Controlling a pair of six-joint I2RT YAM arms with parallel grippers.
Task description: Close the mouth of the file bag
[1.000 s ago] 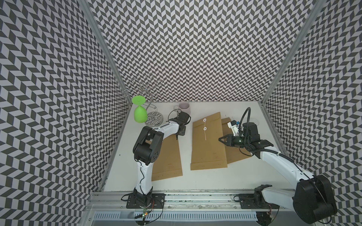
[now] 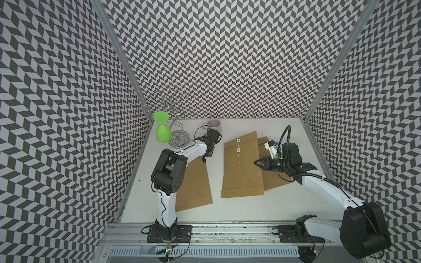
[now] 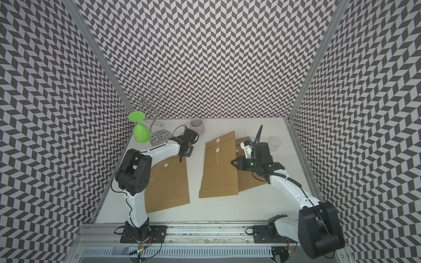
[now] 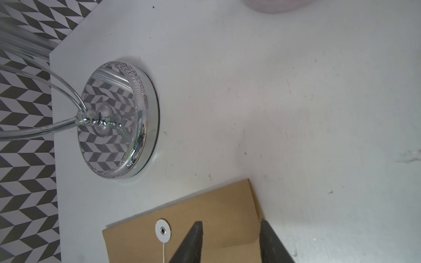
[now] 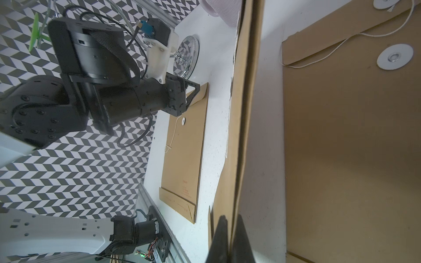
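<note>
The middle file bag (image 3: 214, 175) lies with its right side raised, over a second bag (image 2: 276, 182). My right gripper is shut at that raised edge, which runs up between its fingertips in the right wrist view. The left file bag (image 4: 206, 210) has a flap with a white button (image 4: 162, 230) and string. My left gripper stands open above this bag's flap end, near the flap's corner, with no object visibly held.
A chrome stand (image 4: 118, 118) with a green goblet (image 2: 163, 131) is at the back left, a pink mug (image 3: 196, 127) at the back. A clear round item (image 3: 275, 142) sits at the back right.
My left arm has shifted slightly to the left. The right arm and the middle bag look almost unchanged.
</note>
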